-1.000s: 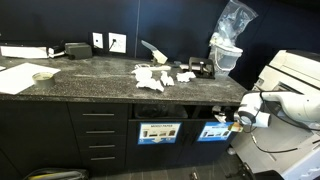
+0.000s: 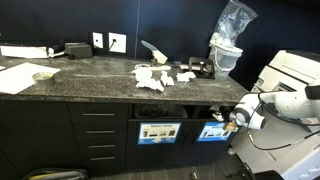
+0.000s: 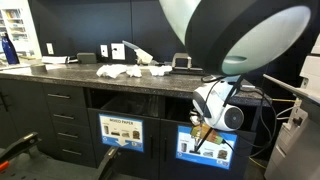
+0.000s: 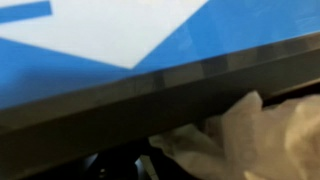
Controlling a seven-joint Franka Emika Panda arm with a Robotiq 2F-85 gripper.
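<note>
In the wrist view a pale crumpled paper (image 4: 255, 140) fills the lower right, beside the dark edge of a bin opening. My gripper (image 3: 203, 131) is at the front of the right-hand bin in exterior view 2, by its blue-and-white label (image 3: 222, 153). It is shut on the crumpled paper; its fingertips are mostly dark or hidden. More crumpled white papers (image 2: 146, 77) lie on the dark countertop (image 2: 90, 83) in exterior view 1.
Left of my gripper is a second bin opening with a mixed paper label (image 2: 159, 132). Drawers (image 2: 100, 137) stand further left. A clear plastic container (image 2: 226, 55) is at the counter's right end. The cabinet edge lies close to the gripper.
My arm has shifted only slightly at the right-hand bin. The papers on the countertop have not moved.
</note>
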